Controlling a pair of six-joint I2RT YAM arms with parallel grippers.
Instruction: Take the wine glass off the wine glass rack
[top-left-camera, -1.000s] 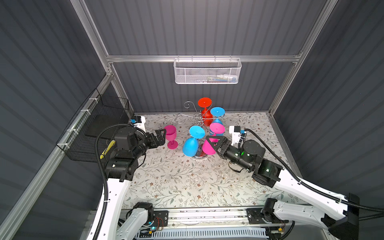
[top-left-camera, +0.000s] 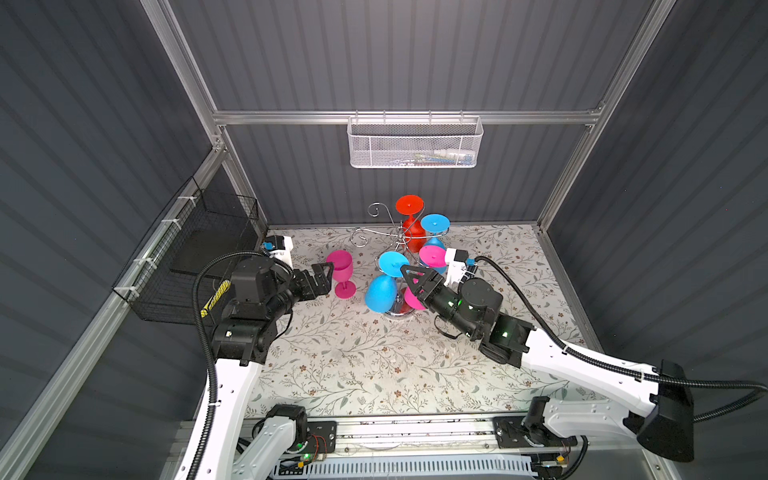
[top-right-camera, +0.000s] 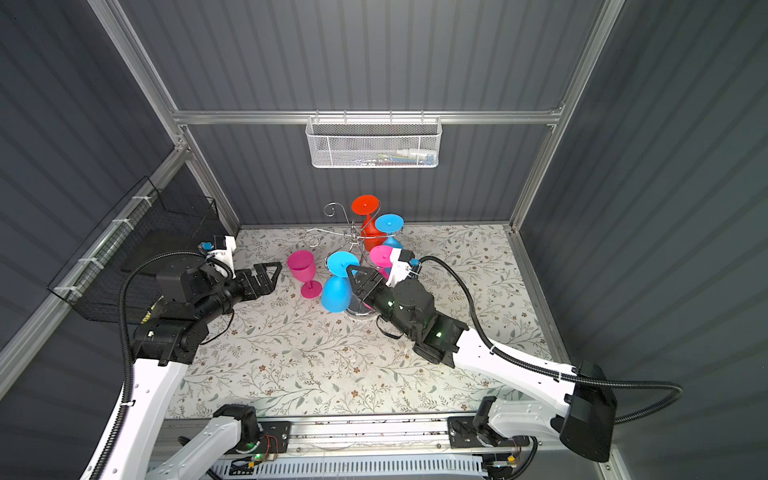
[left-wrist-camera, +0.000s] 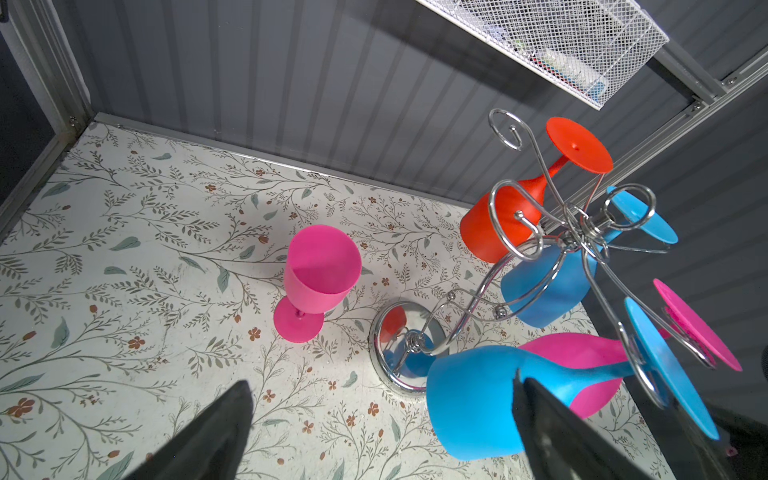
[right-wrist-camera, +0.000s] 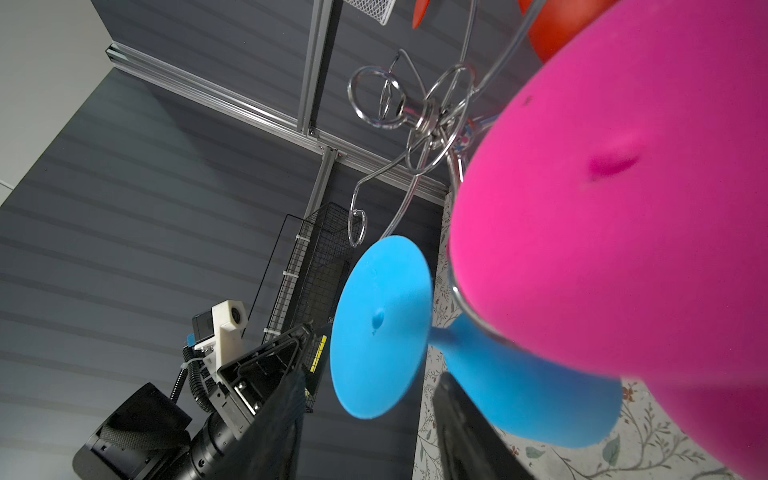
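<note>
A wire rack (left-wrist-camera: 574, 232) holds upside-down glasses: red (left-wrist-camera: 500, 224), rear blue (left-wrist-camera: 540, 284), pink (right-wrist-camera: 608, 192) and front blue (left-wrist-camera: 480, 404). My right gripper is at the front blue glass's foot (right-wrist-camera: 380, 328), its fingertips apart on either side below it; whether they touch it is not clear. My left gripper stands open left of the rack, nothing between its fingers. A separate pink glass (left-wrist-camera: 320, 268) stands upright on the table, left of the rack.
A black wire basket (top-left-camera: 172, 272) hangs on the left wall, a white mesh basket (top-left-camera: 414, 140) on the back wall. The patterned table is clear at the front and far right.
My right gripper has moved left and toward the back, from before the pink glass to the front blue glass's foot. The left arm has barely moved.
</note>
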